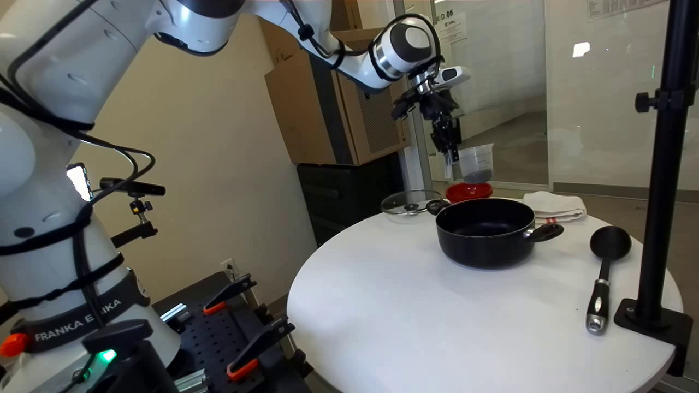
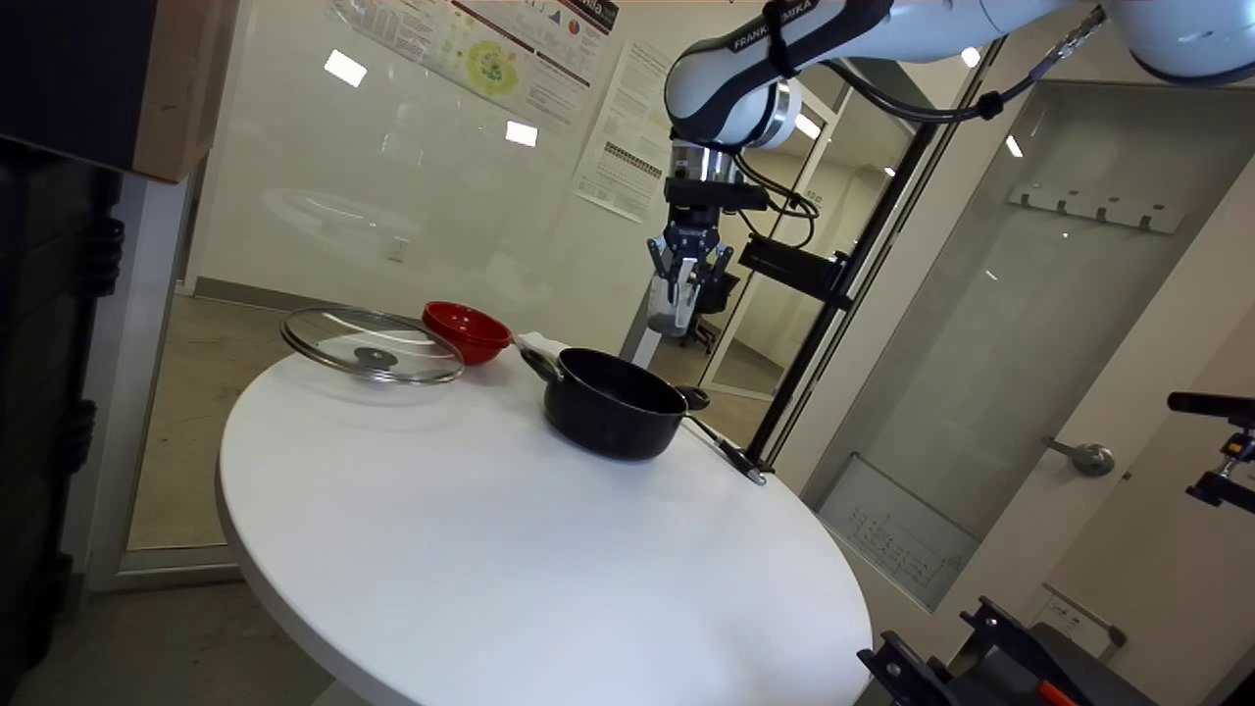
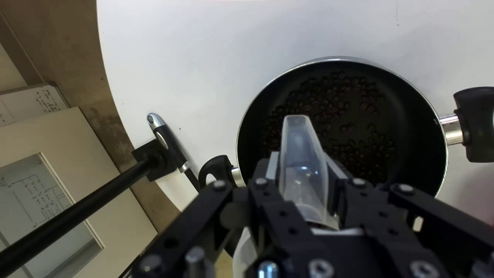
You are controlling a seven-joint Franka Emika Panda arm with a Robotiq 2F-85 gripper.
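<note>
My gripper (image 1: 452, 156) is shut on a clear plastic cup (image 1: 478, 160), held upright in the air above the far side of the table. Something dark shows in the cup's lower part. In the wrist view the cup (image 3: 303, 169) sits between the two fingers and covers part of the black pot (image 3: 419, 139) below. Dark beans (image 3: 324, 99) are spread over the pot's bottom. From the second exterior view, the gripper (image 2: 679, 286) and cup hang well above the pot (image 2: 606, 422), apart from it.
A red bowl (image 1: 469, 190) and a glass lid (image 2: 371, 345) lie at the table's far side. Near the pot are a folded white towel (image 1: 557, 206) and a black ladle (image 1: 609, 243). A black pole (image 1: 655, 170) rises at the edge. The table's (image 1: 406, 314) front is clear.
</note>
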